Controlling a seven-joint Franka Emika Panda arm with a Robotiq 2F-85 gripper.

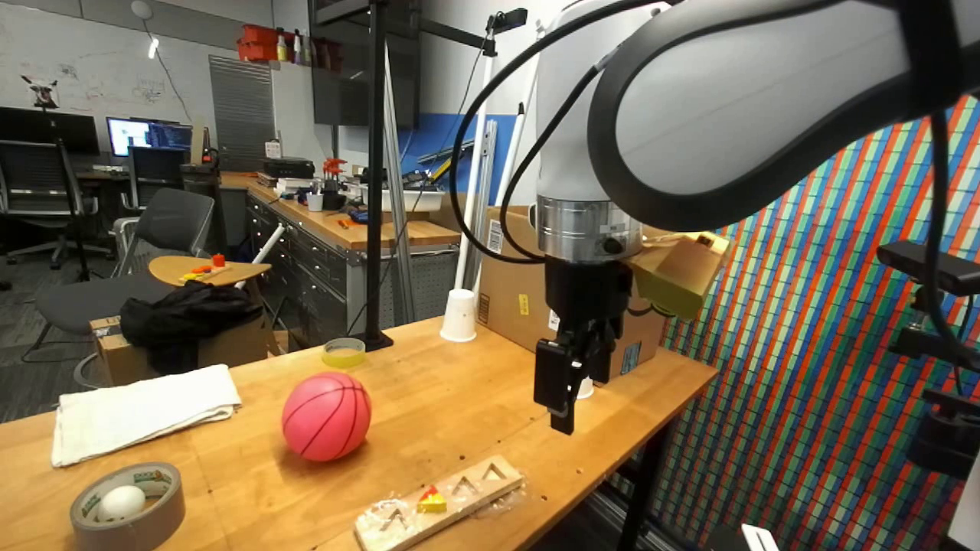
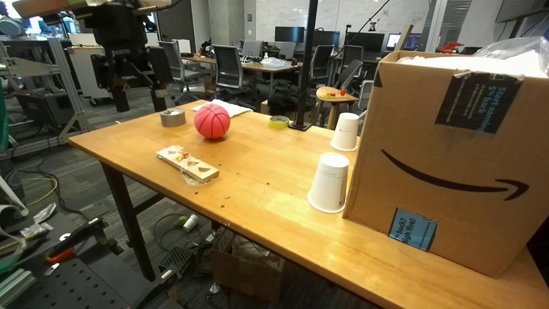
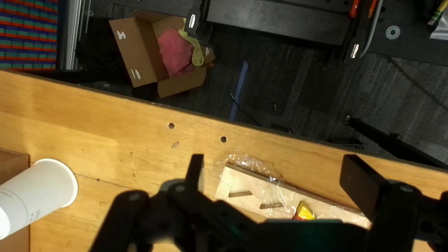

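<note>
My gripper is open, its two black fingers wide apart with nothing between them. It hangs in the air above the table's near edge, clear of everything on it. Below it lies a wooden puzzle board (image 2: 204, 172) with triangular recesses and clear plastic film around it; a yellow and red piece (image 3: 305, 211) sits on the board. A pink ball (image 1: 327, 416) with dark seams rests on the table past the board. Left of the ball, a grey tape roll (image 1: 167, 500) lies flat with a white egg-shaped thing (image 1: 122, 502) inside its ring.
A folded white cloth (image 1: 147, 413) lies at the table's left. Near the pole stands a yellow tape roll (image 2: 279, 122). Two upside-down white cups, one near (image 2: 329, 183) and one farther (image 2: 345, 132), stand beside a large cardboard box (image 2: 447, 170). Bare tabletop (image 2: 257, 195) lies between board and cups.
</note>
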